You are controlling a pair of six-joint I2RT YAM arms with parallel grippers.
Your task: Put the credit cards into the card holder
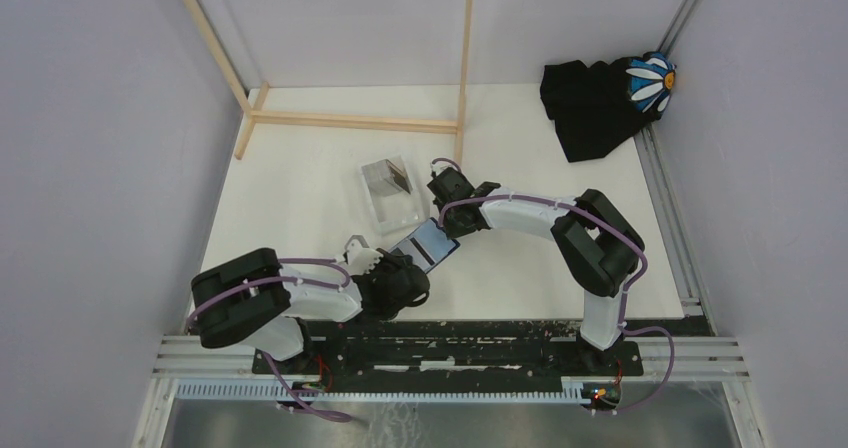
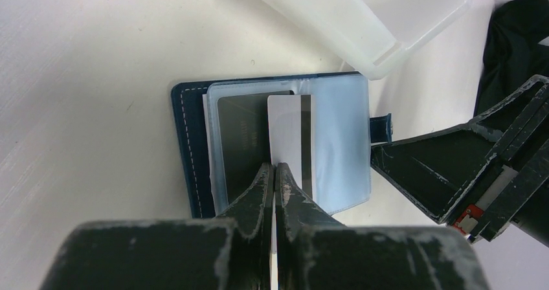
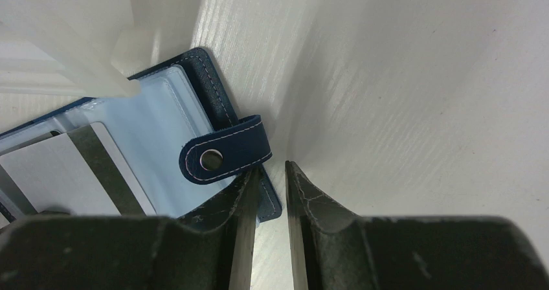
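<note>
An open navy card holder (image 2: 188, 151) with clear light-blue sleeves lies on the table. In its sleeve area rests a white card (image 2: 285, 131) with a black stripe, beside a dark panel (image 2: 245, 134). My left gripper is shut with its tips over the white card; nothing clear shows between its fingers. At the holder's other end, my right gripper is closed about the navy edge, near the snap strap (image 3: 226, 149). The finger (image 3: 243, 199) on the strap side overlaps the holder. The white card's near end is hidden behind my left fingers.
A translucent white box (image 1: 395, 196) stands right behind the holder, its corner overlapping the holder's edge, with cards (image 1: 400, 175) inside. A wooden frame (image 1: 350, 121) and black cloth (image 1: 595, 113) lie farther back. Table to the right is clear.
</note>
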